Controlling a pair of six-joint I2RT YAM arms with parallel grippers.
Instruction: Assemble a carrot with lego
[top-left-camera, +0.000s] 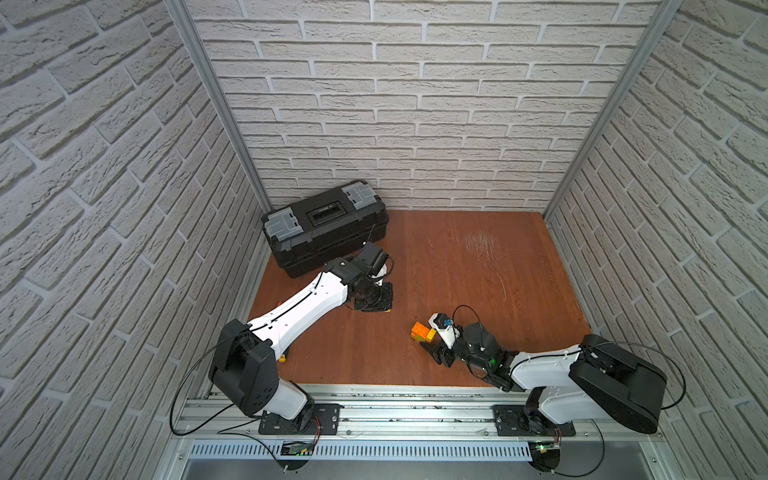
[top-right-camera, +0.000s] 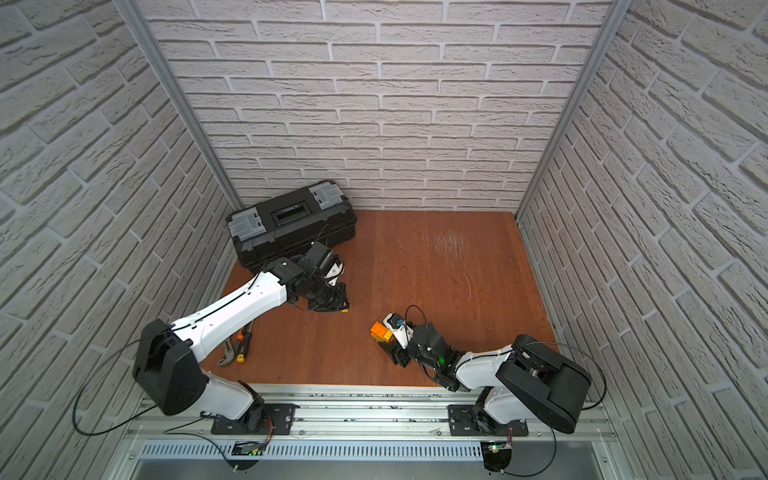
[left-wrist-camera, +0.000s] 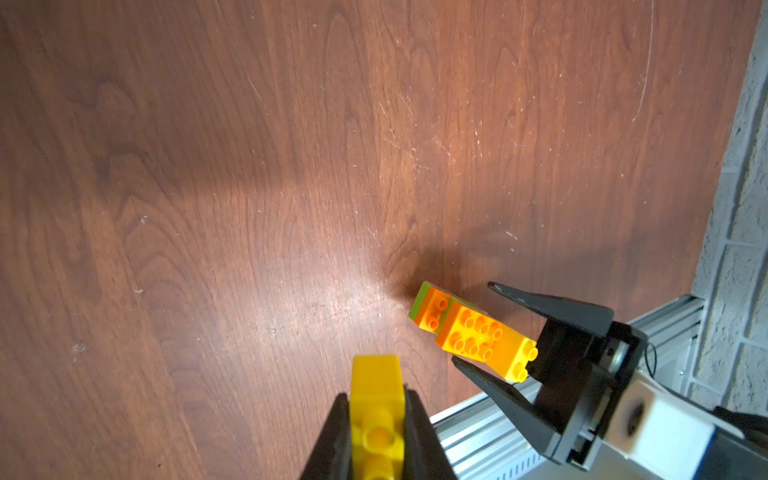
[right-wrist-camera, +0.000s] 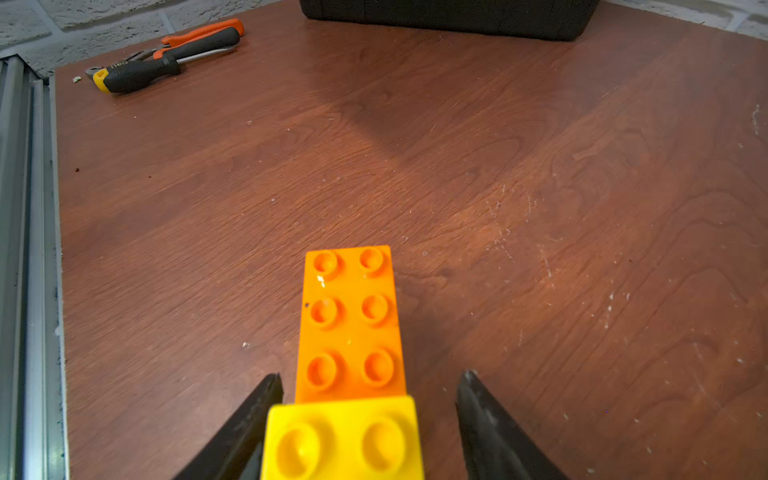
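A brick assembly of orange, green and yellow bricks lies between the fingers of my right gripper near the front of the table; in the right wrist view its orange studded brick (right-wrist-camera: 348, 328) stands beyond a yellow one (right-wrist-camera: 340, 440). That gripper is part open, with a visible gap beside the bricks. My left gripper is shut on a yellow brick (left-wrist-camera: 377, 384), above the table to the upper left of the assembly.
A black toolbox (top-left-camera: 324, 228) stands at the back left. Tools, among them a screwdriver (right-wrist-camera: 140, 73), lie at the left edge. The middle and back right of the wooden table (top-left-camera: 480, 272) are clear.
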